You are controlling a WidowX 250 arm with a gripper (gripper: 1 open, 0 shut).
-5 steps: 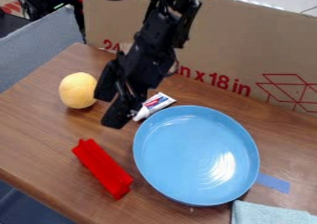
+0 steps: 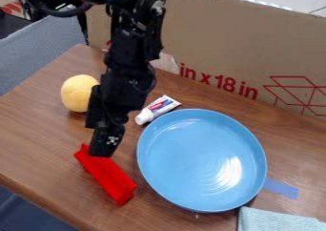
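Observation:
My black gripper [image 2: 105, 132] points down just above the upper end of a red elongated object [image 2: 107, 178] lying on the wooden table; its fingers are open, and the red object's upper tip is close beneath or between them. A yellow ball-like object [image 2: 76, 92] sits behind to the left, partly behind my arm. A white toothpaste tube [image 2: 158, 109] lies right of the gripper. A light blue plate [image 2: 201, 160] occupies the right of the table.
A cardboard box [image 2: 242, 63] stands along the back. A folded light cloth [image 2: 280, 221] lies at the front right, near a blue tape strip [image 2: 281, 188]. Bare wood [image 2: 45, 139] is clear at the left.
My gripper has moved down and left, from beside the toothpaste tube to the upper end of the red object. The objects on the table have not visibly moved.

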